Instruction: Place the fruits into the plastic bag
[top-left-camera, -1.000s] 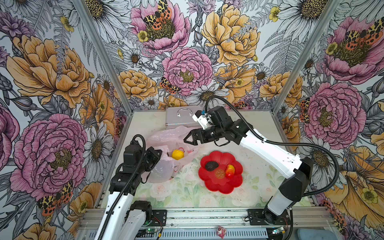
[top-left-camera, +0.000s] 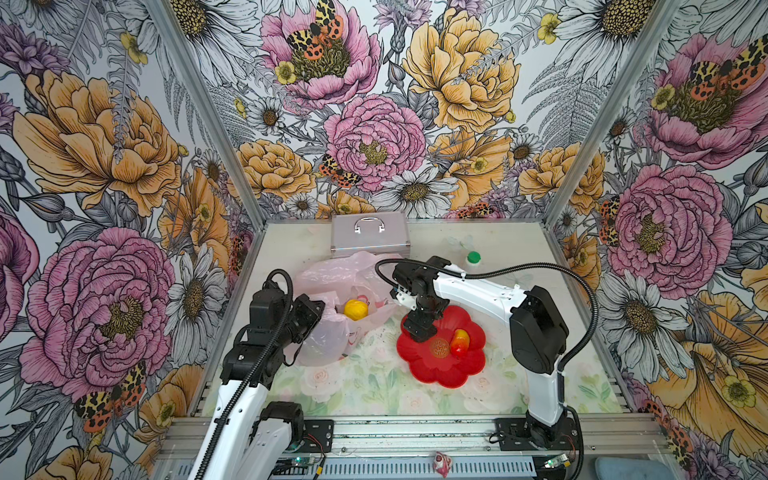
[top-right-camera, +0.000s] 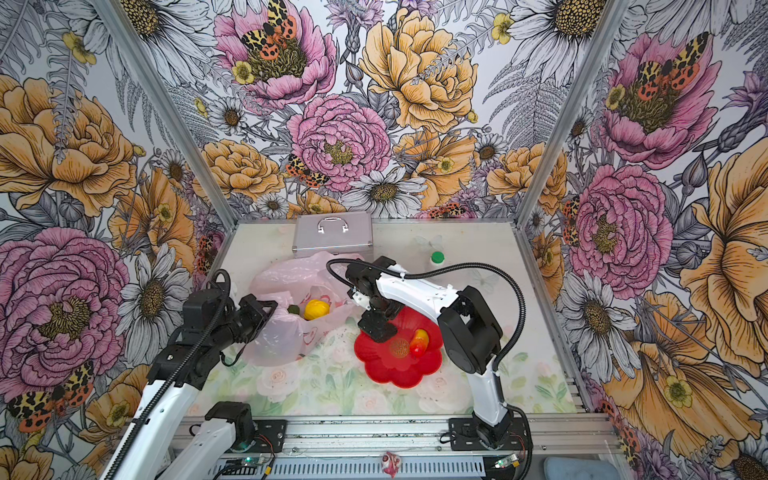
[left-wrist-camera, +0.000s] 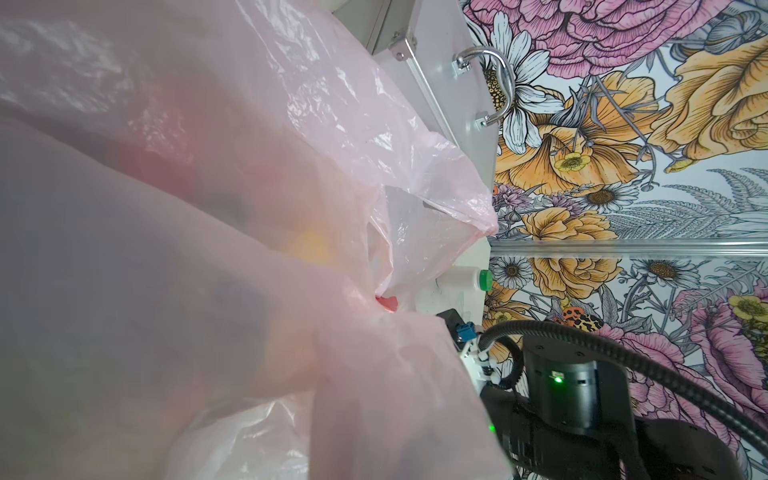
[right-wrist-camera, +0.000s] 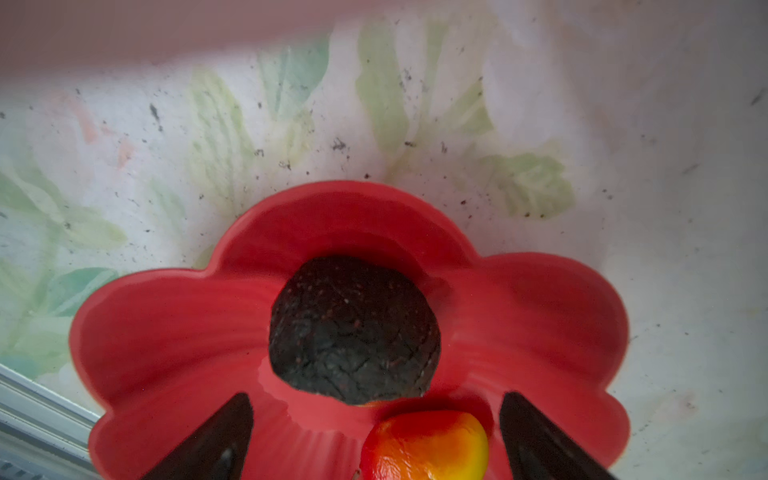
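Note:
The pink translucent plastic bag (top-left-camera: 320, 344) lies at the left with its mouth facing right; a yellow fruit (top-left-camera: 356, 309) is at its opening. A dark green item (top-right-camera: 293, 309) shows beside that fruit in the top right view. My left gripper (top-left-camera: 318, 310) is shut on the bag's edge, and bag film (left-wrist-camera: 200, 320) covers its fingers in the left wrist view. Over the red flower-shaped plate (right-wrist-camera: 552, 320), my right gripper is open, pointing down. A dark wrinkled fruit (right-wrist-camera: 352, 328) and a red-yellow fruit (right-wrist-camera: 428, 448) lie in the plate between and ahead of its fingers.
A silver case (top-left-camera: 369, 233) stands against the back wall behind the bag. A bottle with a green cap (top-left-camera: 473, 257) is at the back right, behind the right arm. Table space right of the plate is clear.
My right gripper has swung down from beside the bag's mouth to the plate, now covering the dark fruit in the top left view. The left arm and bag look still.

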